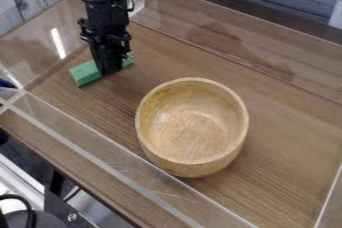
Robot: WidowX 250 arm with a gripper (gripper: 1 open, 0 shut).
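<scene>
The black robot arm comes down from the top left, with its gripper (107, 57) low over a green block (87, 72) that lies on the wooden table at the left. The fingertips are at or just above the block's right part; whether they touch it or are open or shut is too small and dark to tell.
A large round tan bowl (191, 122) stands on the table right of centre. The table (267, 42) is clear at the upper right and right. A clear edge strip runs along the left side and lower left.
</scene>
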